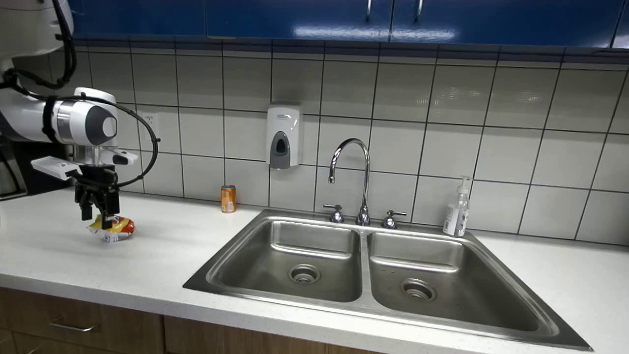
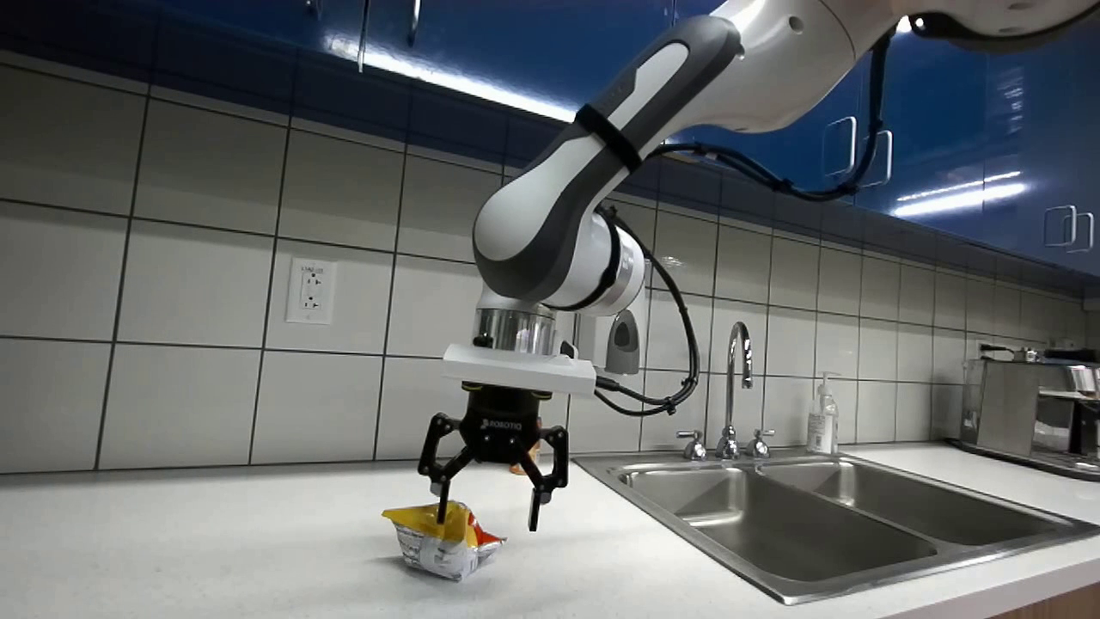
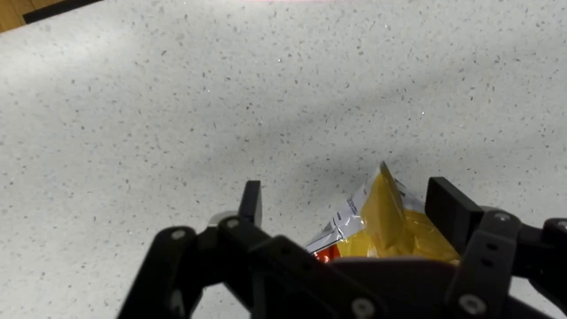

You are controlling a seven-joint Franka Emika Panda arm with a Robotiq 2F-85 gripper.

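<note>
A crumpled yellow, red and silver snack bag (image 1: 121, 229) lies on the white counter, left of the sink. My gripper (image 2: 487, 523) points down, open, with its fingers spread wide just above the counter. In exterior view 2 the left finger overlaps the bag (image 2: 443, 548), while the right one hangs over bare counter. From the wrist, the bag (image 3: 390, 218) shows between the fingertips, nearer the right finger (image 3: 449, 207), and its lower part is hidden behind the gripper body. Whether any finger touches the bag I cannot tell.
An orange can (image 1: 228, 198) stands by the tiled wall. The double sink (image 1: 365, 295) with its faucet (image 1: 364, 183) is to the right, with a soap bottle (image 1: 457, 212) behind it. Bare counter lies between the bag and the sink.
</note>
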